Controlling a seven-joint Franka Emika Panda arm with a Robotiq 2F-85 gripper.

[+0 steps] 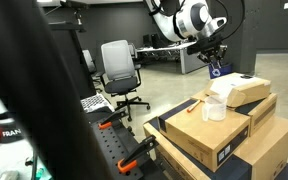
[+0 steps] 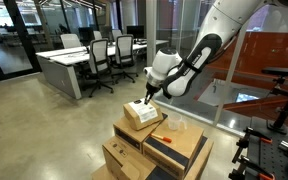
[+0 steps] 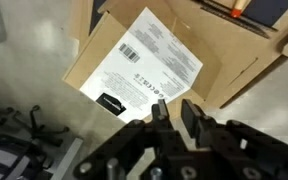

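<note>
In the wrist view my gripper stands open, its two dark fingertips apart with nothing between them. Below it in that view lies a cardboard box with a large white printed label. An orange stick-like object rests on a brown cardboard box, beside a whitish, translucent container. In exterior view 2 the orange object shows too. The white arm reaches over the boxes from behind, apart from the container.
A smaller box sits on the stack behind the container. Larger boxes form the base. Office chairs and desks stand farther back. Open floor lies to the left in exterior view 2.
</note>
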